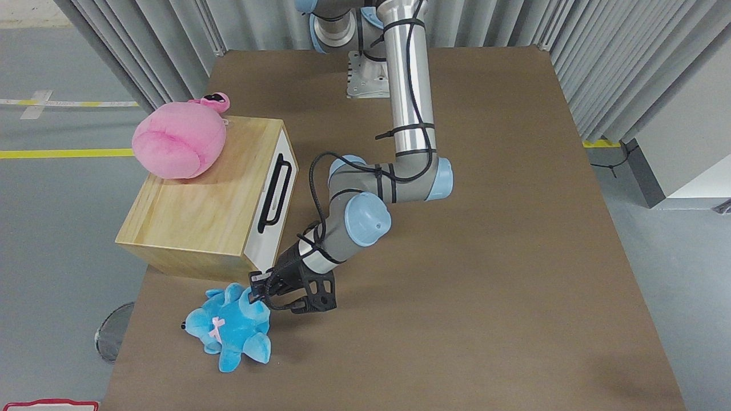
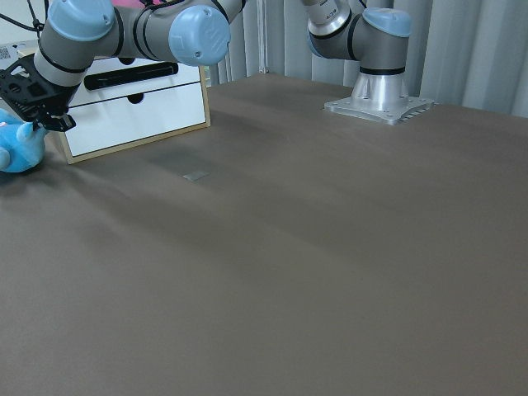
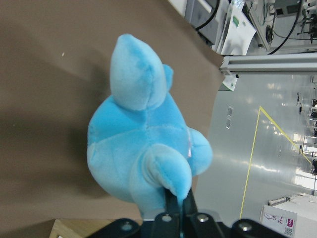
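My gripper [image 1: 254,287] is at the near end of the wooden drawer box. In the wrist view its black fingers [image 3: 188,208] are shut on a limb of the blue plush bear [image 3: 133,144], which fills the middle of that view. In the front view the bear [image 1: 226,322], with a pink bow, is just below the gripper, over the table's left front. The left view shows only part of the bear [image 2: 18,148] at the far left edge.
A wooden box [image 1: 192,219] with white drawer fronts and black handles stands behind the bear, a pink plush toy [image 1: 175,140] on top. The table [image 1: 493,274] is clear to the right; its left edge lies beside the bear.
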